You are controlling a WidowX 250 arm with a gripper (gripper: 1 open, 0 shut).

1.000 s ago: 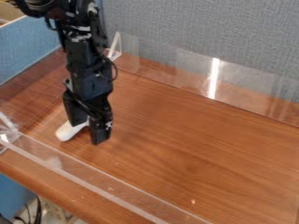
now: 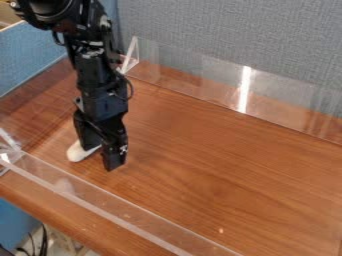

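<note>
My black gripper (image 2: 99, 142) points down at the left part of the wooden table, its fingers low over the surface. A white elongated object (image 2: 76, 151) lies on the wood at the gripper's left, partly hidden behind it. The gripper is open; whether its fingers touch the white object I cannot tell from this view.
The wooden table (image 2: 227, 180) is clear across its middle and right. Clear plastic walls edge it at the back, left and front, with a grey textured panel (image 2: 234, 40) behind. Cables hang below the lower left corner.
The arm and gripper have shifted very slightly over the last second. The white object looks about where it was.
</note>
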